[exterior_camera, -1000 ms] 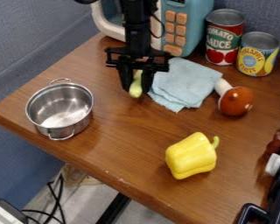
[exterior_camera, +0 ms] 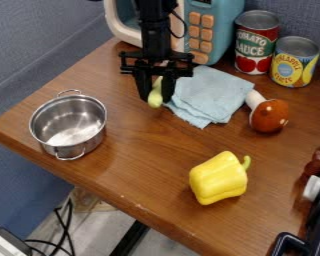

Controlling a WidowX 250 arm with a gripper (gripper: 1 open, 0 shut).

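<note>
My black gripper (exterior_camera: 155,80) hangs at the back middle of the table, pointing down at a pale yellow-green vegetable (exterior_camera: 155,97) just beside a folded light blue cloth (exterior_camera: 206,93). The fingers reach the vegetable, but whether they are shut on it is too small and dark to tell. A steel pot (exterior_camera: 67,125) sits at the left, and a yellow bell pepper (exterior_camera: 218,178) lies at the front right.
A toy microwave (exterior_camera: 211,25), a tomato sauce can (exterior_camera: 255,42) and a yellow can (exterior_camera: 294,62) stand at the back. A mushroom-like toy (exterior_camera: 268,115) lies right of the cloth. Dark items line the right edge. The table's centre is clear.
The gripper and the vegetable have shifted very slightly over the last second; the other things stay where they were.
</note>
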